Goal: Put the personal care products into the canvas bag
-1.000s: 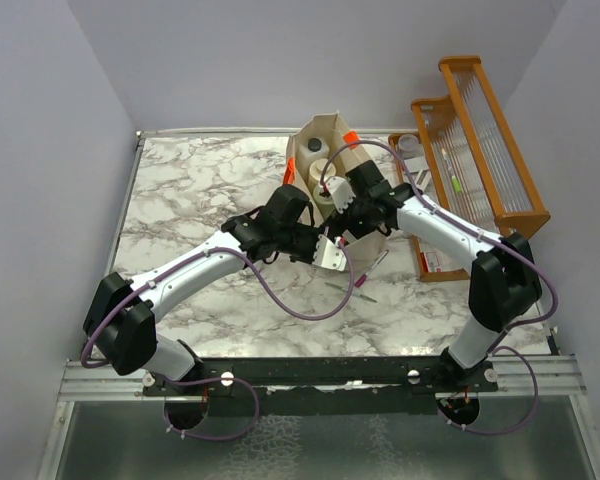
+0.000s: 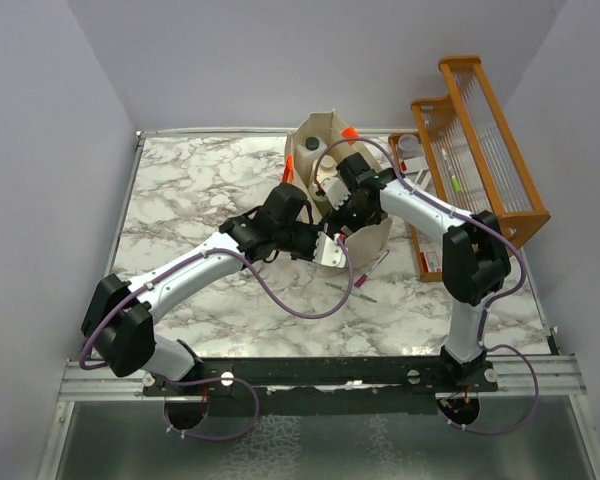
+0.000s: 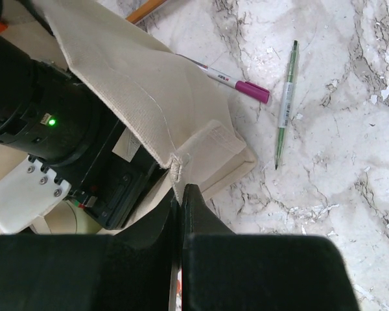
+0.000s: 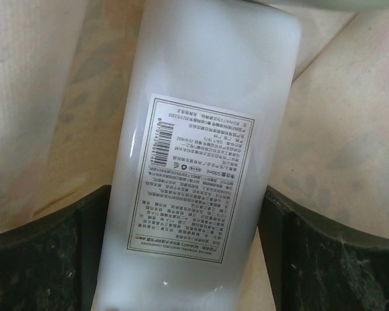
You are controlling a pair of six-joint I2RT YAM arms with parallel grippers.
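The cream canvas bag (image 2: 318,127) stands at centre, holding bottles and other products. My left gripper is shut at the bag's near corner, with the fabric edge rising from between its fingertips. My right gripper is down inside the bag, its fingers either side of a white bottle (image 4: 194,142) with a printed label; whether it grips is unclear.
A wooden shelf rack (image 2: 490,160) lies at the right. A purple-capped pen (image 3: 251,89) and a green pen (image 3: 286,103) lie on the marble table beside the bag. The table is clear at left (image 2: 180,200).
My right arm has shifted inward and toward the back, deeper over the bag. The left arm is nearly unmoved.
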